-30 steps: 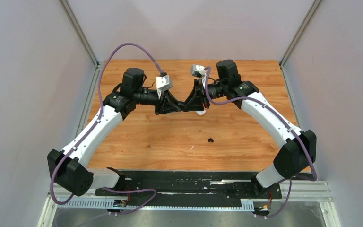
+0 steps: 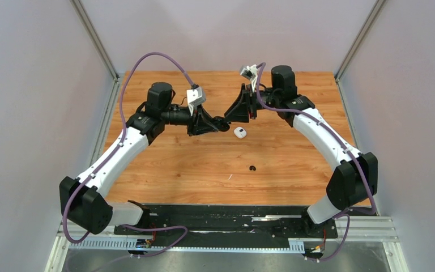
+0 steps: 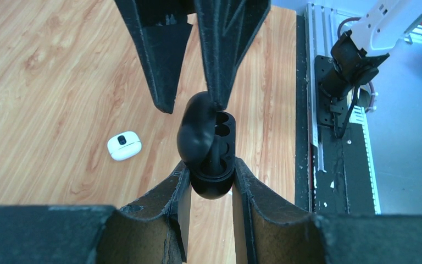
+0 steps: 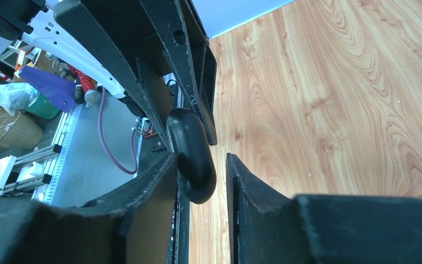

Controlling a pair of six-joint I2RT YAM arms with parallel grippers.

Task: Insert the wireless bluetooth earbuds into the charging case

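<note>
My left gripper is shut on a black case [image 3: 226, 154], its dark lid [image 3: 196, 132] raised and round slots showing inside. The fingers of my right gripper stand part open just beside the case's upper end, apart from each other, with the dark rounded lid seen between and beyond them in the right wrist view. A white earbud case [image 2: 240, 132] lies on the table below and right of the grippers. Two small black pieces [image 2: 252, 168], likely earbuds, lie nearer the front.
The wooden table [image 2: 175, 170] is otherwise mostly clear. The dark rail strip [image 2: 232, 215] runs along the front edge, and walls stand at the sides and back.
Over the last second my right gripper has moved back and slightly right, away from the held case, uncovering the white case. The left arm has barely moved.
</note>
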